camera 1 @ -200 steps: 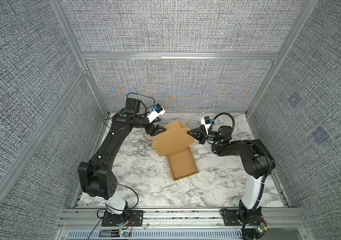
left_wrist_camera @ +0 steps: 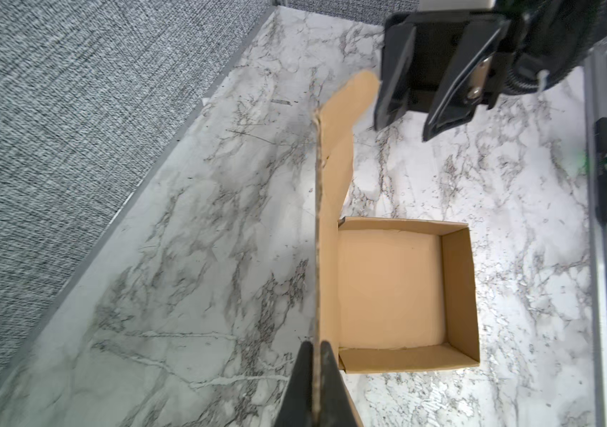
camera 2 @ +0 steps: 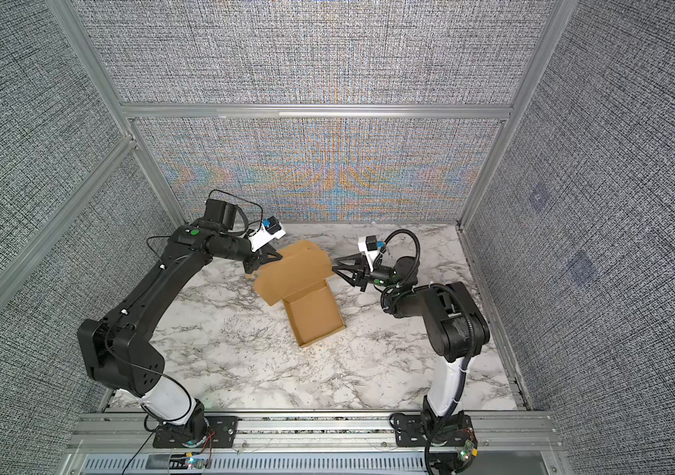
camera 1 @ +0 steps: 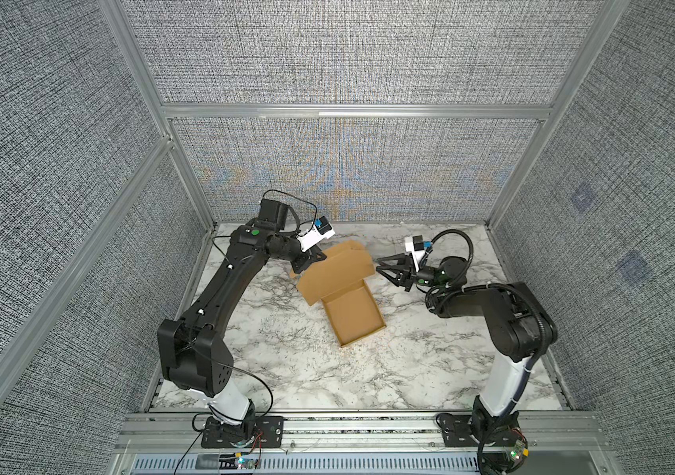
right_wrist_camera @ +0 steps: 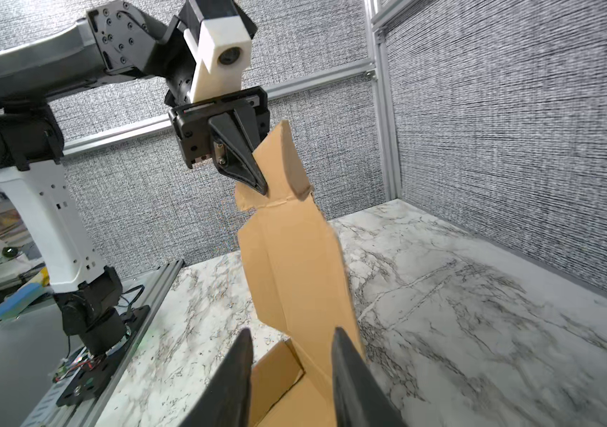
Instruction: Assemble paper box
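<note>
The brown cardboard box sits on the marble table, its lid raised along the back side with flaps at the edges. My left gripper is shut on the lid's edge near its left end, the panel seen edge-on between the fingertips in the left wrist view. My right gripper stands open just right of the lid's right end, apart from it, with nothing between its fingers.
Marble table is clear around the box. Walls enclose the sides and back; a metal rail runs along the front.
The box has shifted slightly back and left since about a second ago. My right gripper has opened and moved right, away from the lid. My left gripper moved down onto the lid's edge.
</note>
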